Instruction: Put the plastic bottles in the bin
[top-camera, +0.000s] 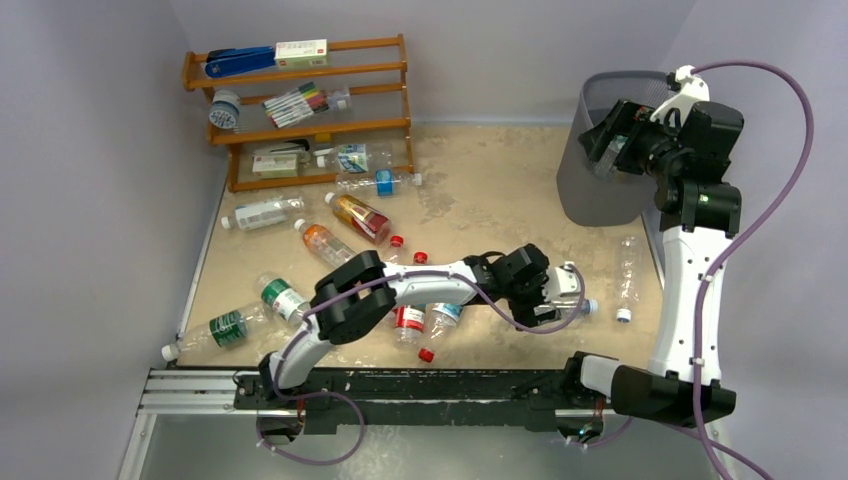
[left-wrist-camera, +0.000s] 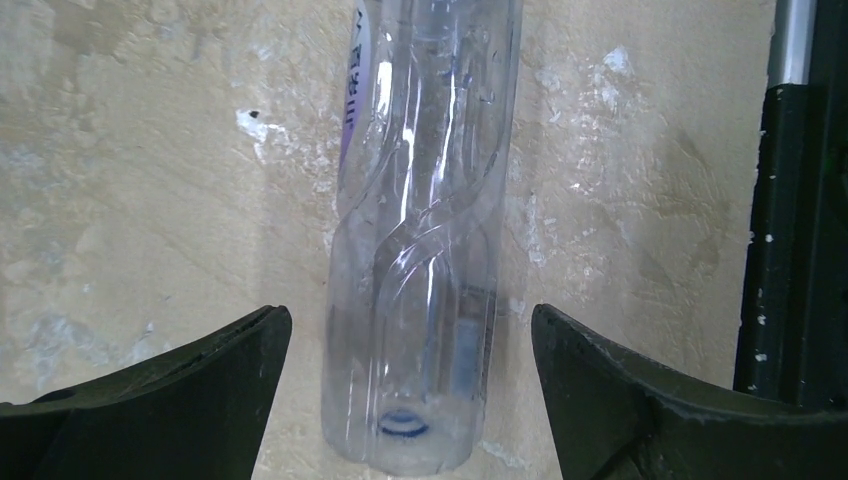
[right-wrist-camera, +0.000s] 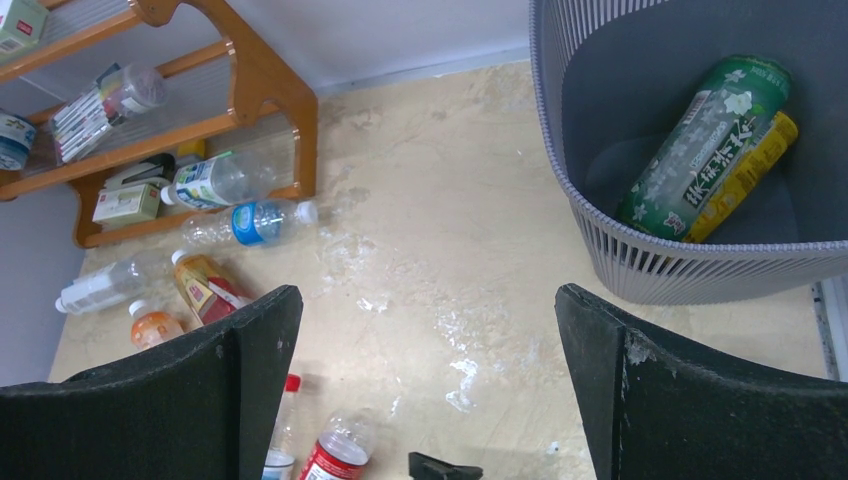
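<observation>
My left gripper is open over a clear bottle lying on the tabletop, its fingers on either side of the bottle's end. In the top view this left arm reaches across the middle to the front right. My right gripper stands open at the grey bin, which holds a green can-like item and a yellow one. Loose bottles lie over the table, among them a green-label one, a tea bottle and a clear one below the bin.
A wooden rack at the back left holds boxes, pens and bottles. The back middle of the tabletop is clear. Walls enclose the sides and back.
</observation>
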